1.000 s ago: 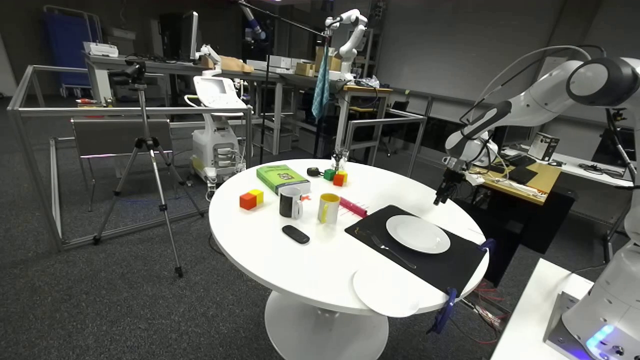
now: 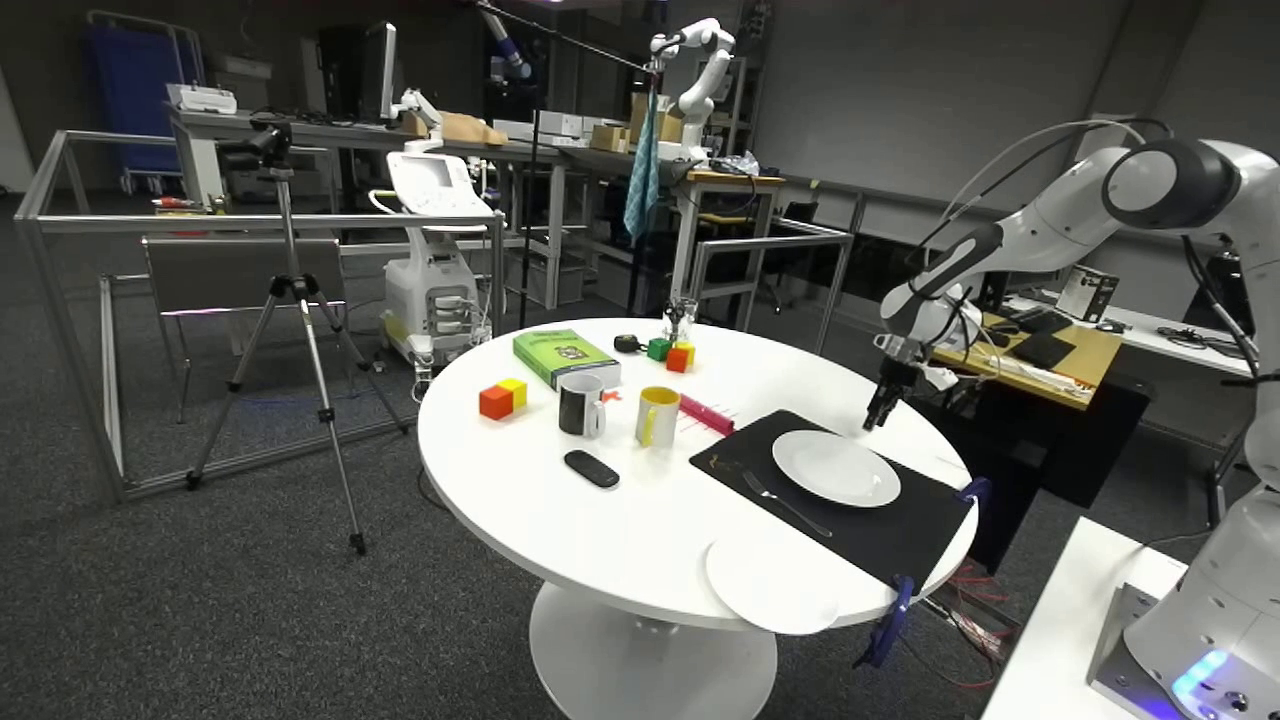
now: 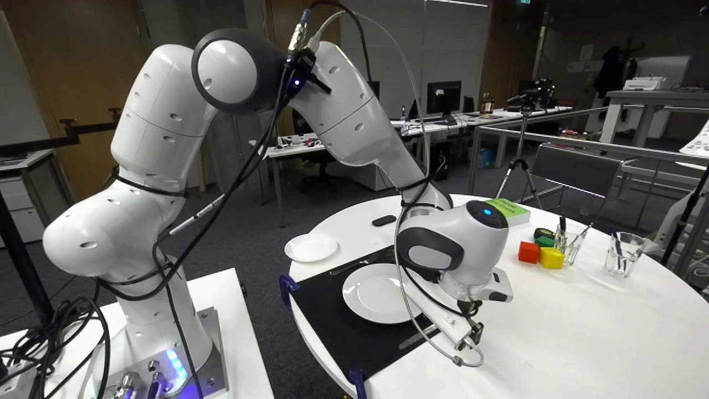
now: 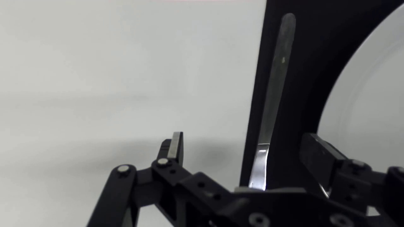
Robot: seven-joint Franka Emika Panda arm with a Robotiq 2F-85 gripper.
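Observation:
In the wrist view my gripper is open, one finger over the white table and the other by the plate's edge. Between the fingers, farther down, a metal knife [image 4: 273,85] lies lengthwise on the black mat [image 4: 308,72]; nothing is gripped. The knife's lower end is hidden behind the gripper body. A white plate [image 2: 836,468] rests on the mat, with a fork [image 2: 786,504] on its other side. In exterior view 1 the gripper [image 2: 875,414] points down close to the mat's far edge. Part of the knife [image 3: 419,338] shows in exterior view 2, below the arm.
Blue clamps [image 2: 885,624] hold the mat at the table edge. A second white plate [image 2: 771,584] lies nearby. Two mugs [image 2: 656,418], a green book [image 2: 564,358], coloured blocks [image 3: 550,258] and glasses [image 3: 623,255] stand elsewhere. The table's right front in exterior view 2 is clear.
In exterior view 1 the arm has come down and slightly left, bringing the gripper lower towards the table by the mat. The tableware has not moved.

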